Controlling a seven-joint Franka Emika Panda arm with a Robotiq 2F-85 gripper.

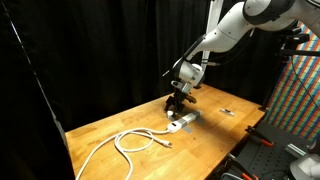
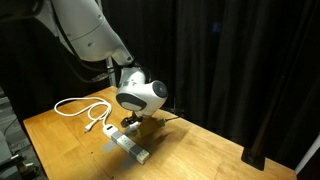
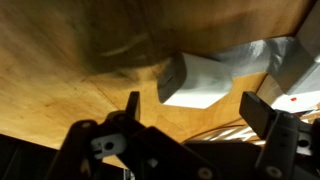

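In the wrist view a small white block (image 3: 200,82) lies on the wooden table, framed between the fingertips of my gripper. The fingers stand open, with bare table visible around the block and no contact to be seen. Exterior view 1 has the gripper (image 1: 176,107) low over the table, partly covering the block (image 1: 170,114). In exterior view 2 the gripper (image 2: 133,122) hides most of what lies beneath it.
A white power strip (image 1: 184,121) lies close to the gripper, its white cable (image 1: 122,140) looped across the table. Small items (image 1: 227,112) rest farther right. Dark curtains (image 1: 90,60) stand behind. Much of the table's left side is free.
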